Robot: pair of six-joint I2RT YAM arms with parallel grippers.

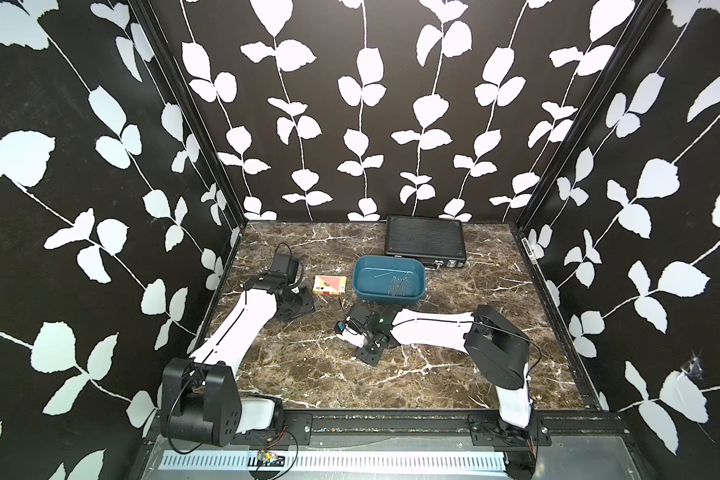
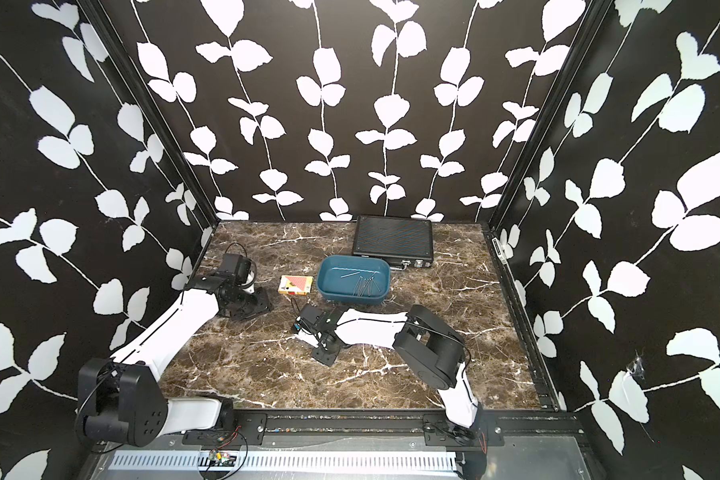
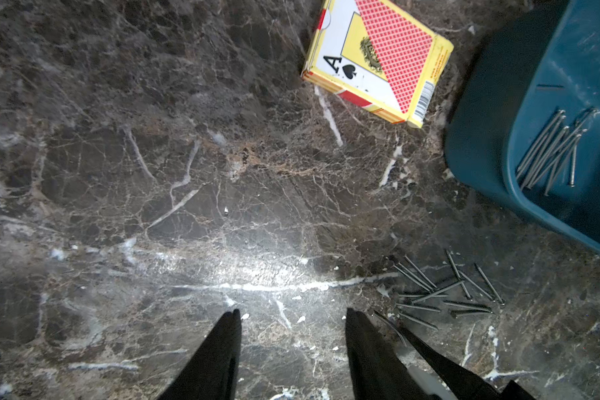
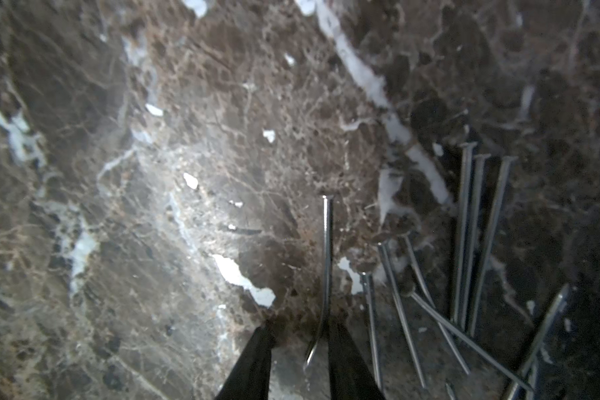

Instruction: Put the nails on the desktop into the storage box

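Observation:
The storage box, a blue open bin (image 1: pixel 369 284), stands mid-desk; several nails (image 3: pixel 546 153) lie inside it. Loose silver nails (image 3: pixel 440 293) are scattered on the marbled desktop in front of the bin. My right gripper is partly open and low over the desk beside them. One slightly bent nail (image 4: pixel 326 260) runs down to its right finger, its lower end reaching into the gap; contact cannot be told. More nails (image 4: pixel 463 233) lie to the right in my right wrist view. Over bare desktop left of the nails, my left gripper is open with empty fingers.
A playing-card box (image 3: pixel 380 60) lies left of the bin. Behind the bin is a black case (image 1: pixel 424 238). My right arm (image 1: pixel 432 329) stretches across the desk in front of the bin. The front left desktop is clear.

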